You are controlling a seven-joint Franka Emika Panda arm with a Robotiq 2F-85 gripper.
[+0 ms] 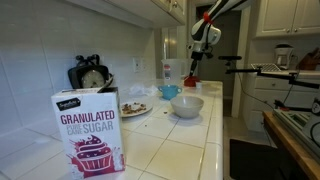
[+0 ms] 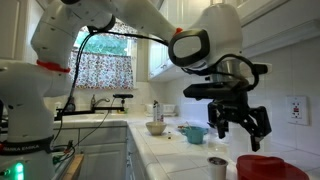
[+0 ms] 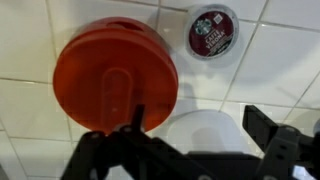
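Below my gripper a round red lidded container (image 3: 115, 75) fills the left of the wrist view, with a raised handle strip across its top. A small coffee pod with a dark red printed top (image 3: 213, 30) stands to its right, higher in the view. Between my fingers' tips, lower down, is a round white object (image 3: 208, 132), partly hidden by the gripper. The fingers stand wide apart and hold nothing. In exterior view 2 the gripper (image 2: 240, 138) hangs above the counter, over the red container (image 2: 268, 168) and the white coffee pod (image 2: 217, 168).
A teal mug (image 2: 195, 133) and a beige bowl (image 2: 157, 128) stand further along the counter. Near exterior view 1 are a sugar box (image 1: 90, 135), a plate of food (image 1: 135, 109) and a grey bowl (image 1: 187, 105). A tiled wall with an outlet (image 2: 297, 109) backs the counter.
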